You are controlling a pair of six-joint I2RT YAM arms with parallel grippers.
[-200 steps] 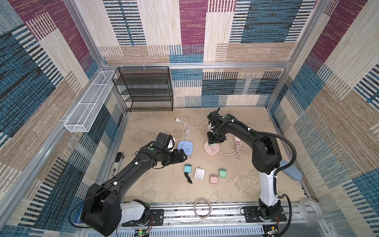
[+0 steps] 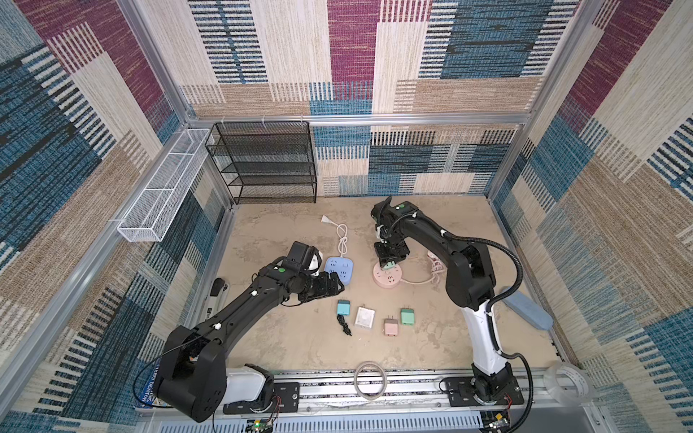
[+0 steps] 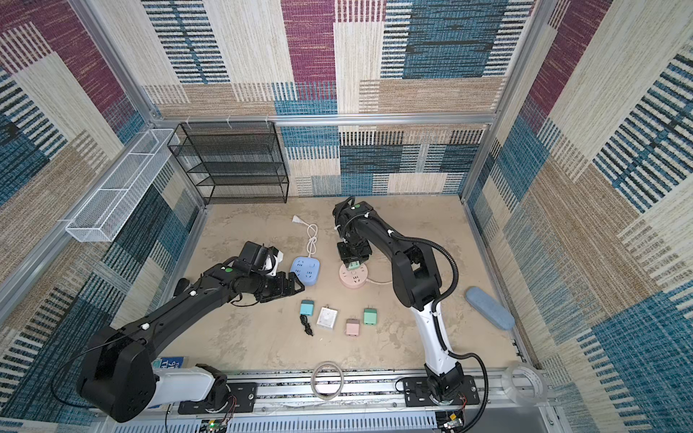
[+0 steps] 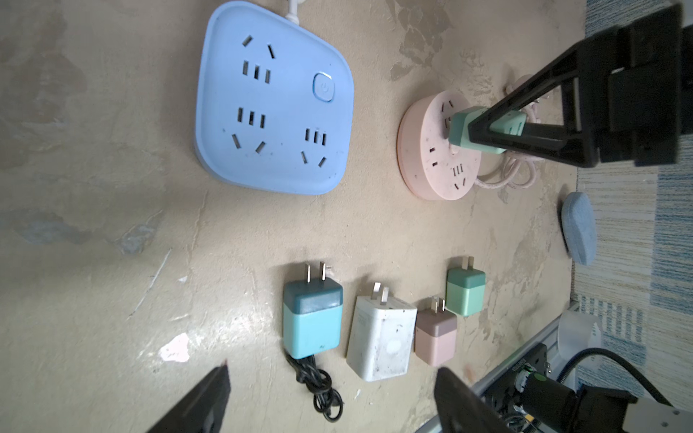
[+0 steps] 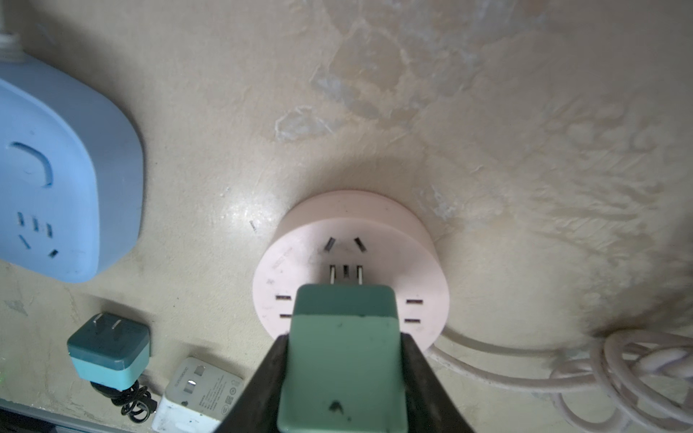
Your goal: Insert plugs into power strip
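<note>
My right gripper holds a green charger (image 5: 343, 353) over the round pink power strip (image 5: 281, 259), its prongs at a three-slot socket; whether they are fully in, I cannot tell. My left gripper (image 2: 330, 285) stands open beside the square blue power strip (image 4: 270, 137), nothing between its fingers. On the table in front lie a cyan charger with black cable (image 4: 312, 317), a white charger (image 4: 381, 335), a pink charger (image 4: 435, 335) and a second green charger (image 4: 465, 288), seen in the left wrist view.
Coiled cords lie behind the blue strip and right of the pink one. A grey-blue pouch (image 3: 489, 306) lies at the right edge. A black wire rack (image 2: 260, 162) stands at the back left. The table's back right is clear.
My right gripper and arm have shifted slightly left, with the green charger still over the pink strip. The left arm shows only a very slight shift.
</note>
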